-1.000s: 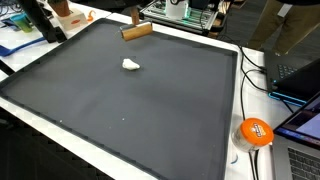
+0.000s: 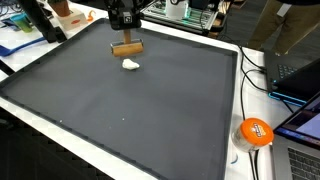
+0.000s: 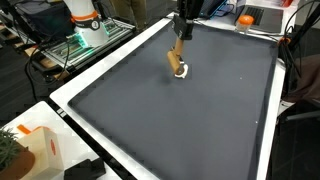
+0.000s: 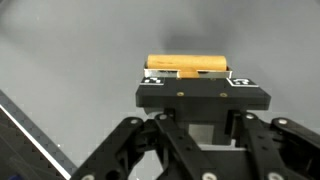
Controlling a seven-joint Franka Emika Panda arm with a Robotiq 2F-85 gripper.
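Note:
My gripper [image 2: 126,27] is shut on the upright handle of a wooden T-shaped tool [image 2: 127,48], like a small mallet, with its round crossbar at the bottom. The crossbar [image 4: 187,62] lies level across the wrist view, just beyond the fingers. Near the tool, a small white lump [image 2: 130,64] lies on the dark grey board [image 2: 150,110]. In exterior view 2 the wooden bar [image 3: 174,68] stands right beside the white lump [image 3: 181,71] and partly overlaps it. I cannot tell whether they touch, or whether the tool rests on the board.
An orange-topped container [image 2: 254,132] stands off the board's right side, near a laptop [image 2: 292,78]. Tools and boxes [image 2: 68,15] crowd the far left corner. Most of the board towards the front is bare.
In exterior view 1, the wooden tool has come down from the top of the picture, closer to the white lump. More of my gripper shows now. The lump stays where it was.

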